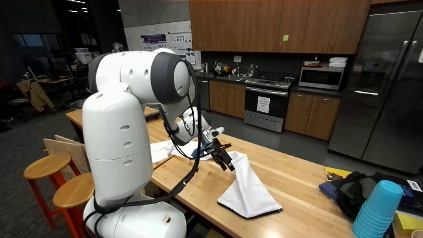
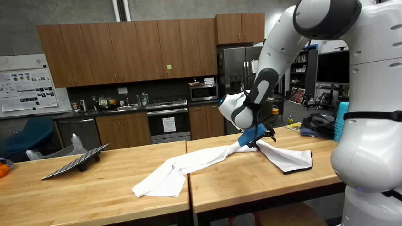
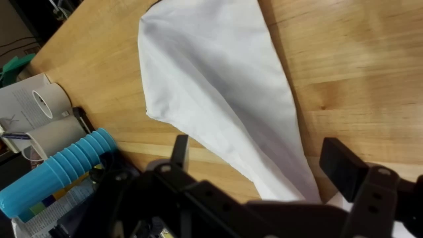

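Observation:
A long white cloth (image 2: 203, 158) stretches across two wooden tables, bunched into a narrow band in its middle. Its right end (image 1: 248, 194) fans out flat and has a dark hem. My gripper (image 1: 226, 167) is low over the narrow part of the cloth, tilted downward. In the wrist view the gripper stands open, its dark fingers (image 3: 344, 168) wide apart. The white cloth (image 3: 226, 99) runs through the space between and below them. Whether a finger touches the cloth, I cannot tell.
Stacked blue cups (image 1: 376, 210) and dark clothing (image 1: 357, 190) occupy the table's right end. A tilted dark panel (image 2: 77, 162) rests on the left table. Bare wood lies on both sides of the cloth.

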